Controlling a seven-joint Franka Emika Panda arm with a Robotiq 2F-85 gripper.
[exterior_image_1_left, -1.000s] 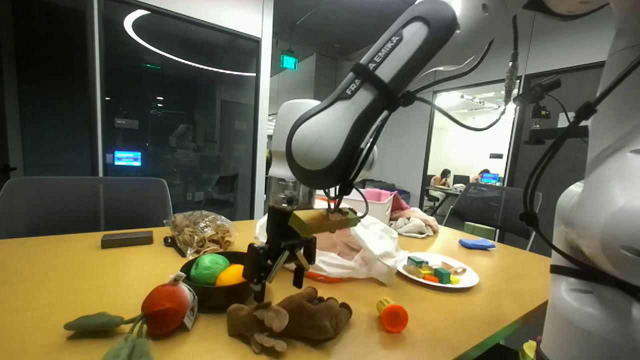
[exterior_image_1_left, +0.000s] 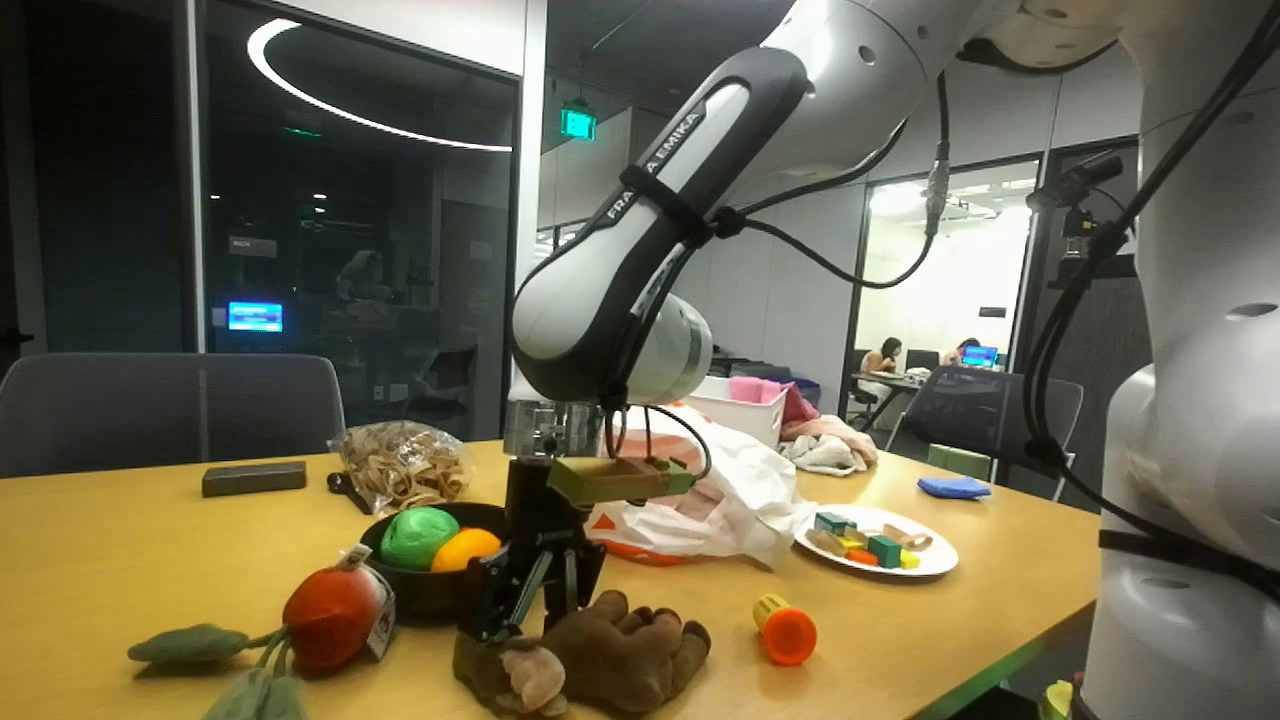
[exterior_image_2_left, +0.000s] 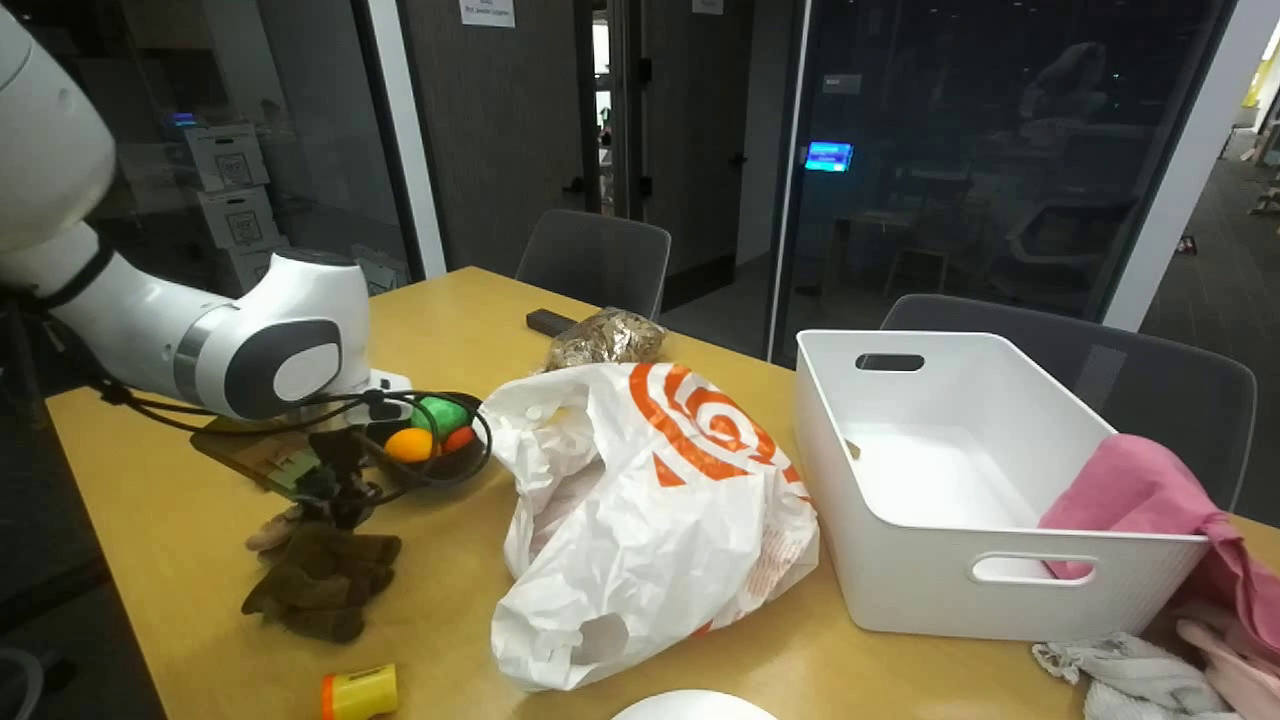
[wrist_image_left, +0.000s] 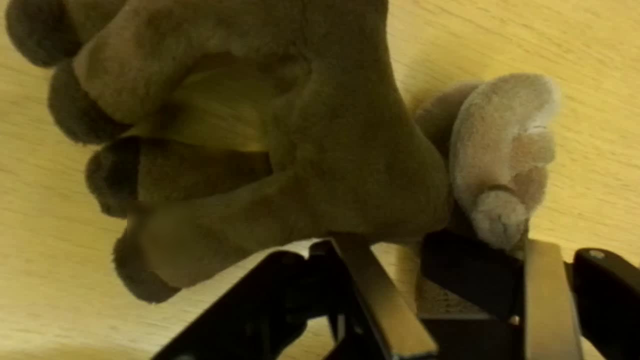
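Observation:
A brown plush toy (exterior_image_1_left: 630, 658) with pinkish patches lies on the table near the front. In the wrist view its dark brown body and limbs (wrist_image_left: 354, 132) fill the upper left, and a pale pink part (wrist_image_left: 504, 150) is at the right. My gripper (exterior_image_1_left: 516, 630) has come down onto the toy from above, its fingers part open. In the wrist view the gripper straddles a section between the body and the pink part. Contact on both sides cannot be made out. Exterior view 2 shows the toy (exterior_image_2_left: 324, 582) under the gripper, whose fingertips are mostly hidden there.
A black bowl (exterior_image_1_left: 420, 590) of toy produce stands close behind the gripper, beside a red plush vegetable (exterior_image_1_left: 330, 618). A yellow-orange cup (exterior_image_1_left: 786, 630) and a white plate (exterior_image_1_left: 936, 558) of blocks lie to the right. A plastic bag (exterior_image_2_left: 660, 528) and white bin (exterior_image_2_left: 1008, 576) occupy the far side.
The gripper has dropped from above the toy down onto it, shifting slightly left, and its fingers stand closer together. The toy's pink parts and limbs have shifted slightly.

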